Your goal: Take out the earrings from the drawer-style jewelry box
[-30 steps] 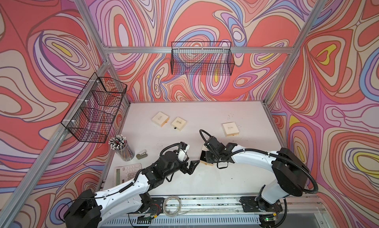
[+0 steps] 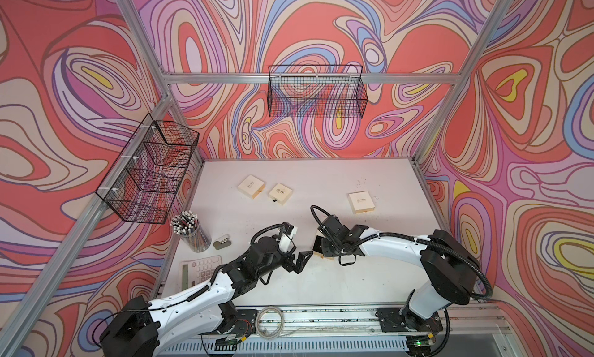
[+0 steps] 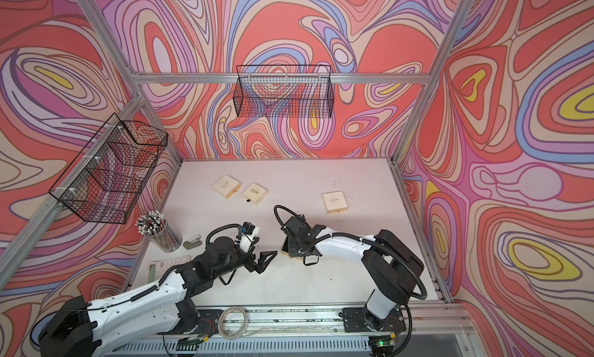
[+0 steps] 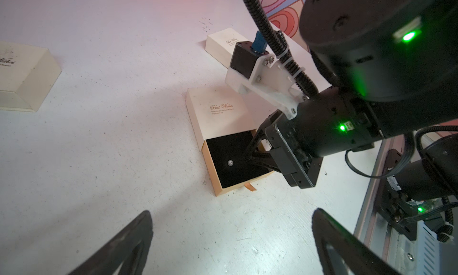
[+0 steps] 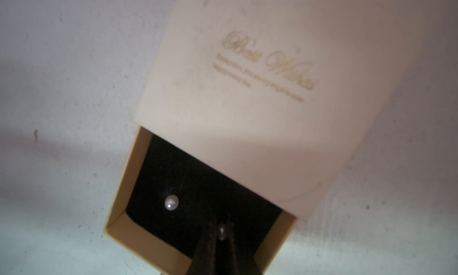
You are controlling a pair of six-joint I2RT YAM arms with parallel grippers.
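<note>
The cream jewelry box (image 4: pixel 221 110) lies on the table with its drawer (image 4: pixel 210 167) pulled partly out, black padding inside. One pearl earring (image 5: pixel 171 202) sits on the padding at the drawer's left side in the right wrist view. A second pearl earring (image 5: pixel 221 232) is between the fingertips of my right gripper, which is shut on it inside the drawer. In the left wrist view that second pearl is hidden by the right gripper. My left gripper stands open over the table in front of the box, nothing between its fingers.
Other closed cream boxes stand farther back: one at right (image 2: pixel 361 201) and two at left, a small box (image 2: pixel 280 193) and a larger box (image 2: pixel 251 185). A pen cup (image 2: pixel 196 238), stapler (image 2: pixel 222 241) and calculator (image 2: pixel 199 269) occupy the left side. Near the table's centre is the open jewelry box.
My right gripper has come down slightly into the drawer. The other pearl and the left gripper stay where they were.
</note>
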